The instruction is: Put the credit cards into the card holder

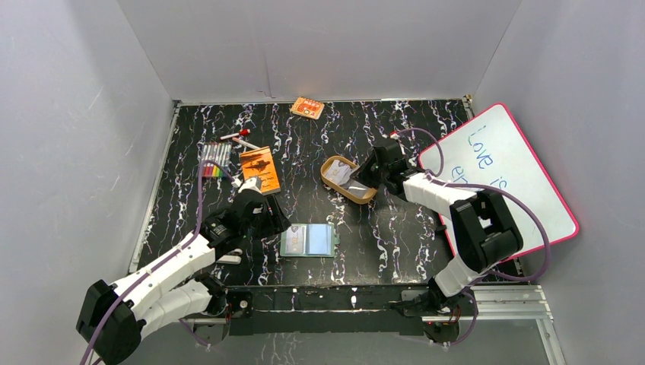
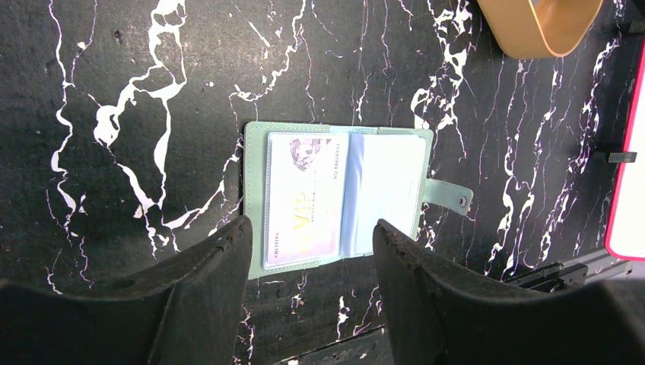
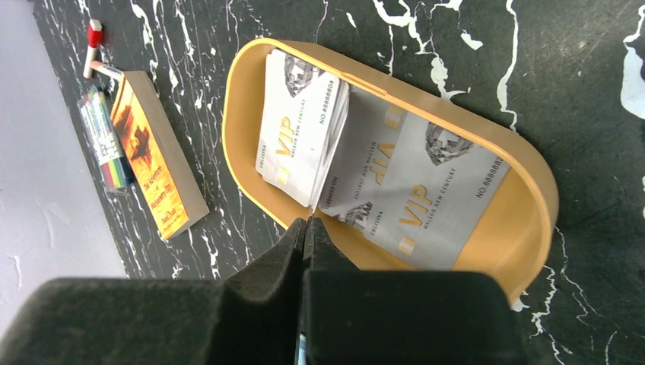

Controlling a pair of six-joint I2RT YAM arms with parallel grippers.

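Note:
In the right wrist view, the tan oval tray (image 3: 525, 163) holds a stack of silver VIP cards (image 3: 293, 125) at one end and more cards (image 3: 437, 198) flat beside it. My right gripper is at the tray's near side, its fingers drawn close together at the lower corner of the stack's outer card. Whether that corner is between the fingertips or only against them is hidden. The mint card holder (image 2: 255, 198) lies unfolded, a VIP card (image 2: 304, 198) in its left pocket and its right pocket pale blue-white. Above it my left gripper stands open and empty.
An orange book (image 1: 260, 170) and a pack of coloured markers (image 1: 216, 158) lie at the left. A small orange item (image 1: 307, 107) is at the back, and a red-edged whiteboard (image 1: 502, 175) fills the right side. Bare marble separates tray and holder.

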